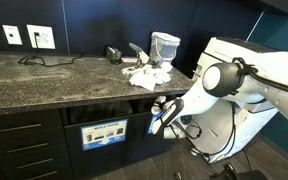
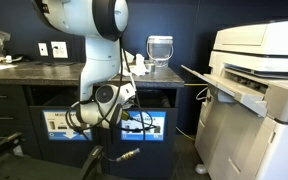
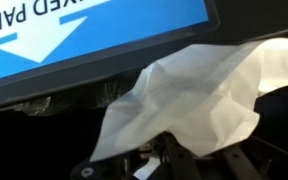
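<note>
A crumpled white paper (image 3: 199, 95) fills the middle of the wrist view. My gripper is shut on it at the lower edge of that view; its dark fingers are partly covered by the paper. Beside the paper is a bin front with a blue label (image 3: 99, 28), reading "MIXED PAPER" upside down. In exterior view 1 the gripper (image 1: 160, 106) is low, under the counter edge and by the bin openings. The arm hides most of the hand in exterior view 2, so how far the paper reaches into a bin cannot be told.
Two labelled bins stand under the dark counter (image 1: 69, 86), one label (image 2: 141, 126) showing at right in exterior view 2. More white paper (image 1: 148, 76) and a clear tub (image 1: 164, 46) rest on the counter. A white machine (image 2: 246, 95) stands to the right.
</note>
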